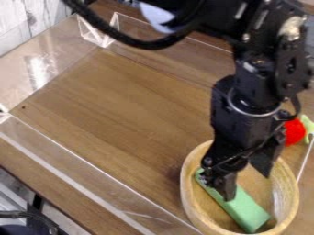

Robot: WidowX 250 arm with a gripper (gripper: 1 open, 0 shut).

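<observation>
My black gripper (237, 168) reaches down into the wooden bowl (285, 188) at the lower right, open, its fingers around the upper end of a green block (245, 209). The block lies slanted on the bowl's bottom, its upper part partly hidden by the fingers. I cannot tell whether the fingers touch it.
A red round object (295, 131) and a pale green item sit right of my gripper, behind the bowl. The wooden table (110, 110) is clear to the left, bordered by clear plastic strips.
</observation>
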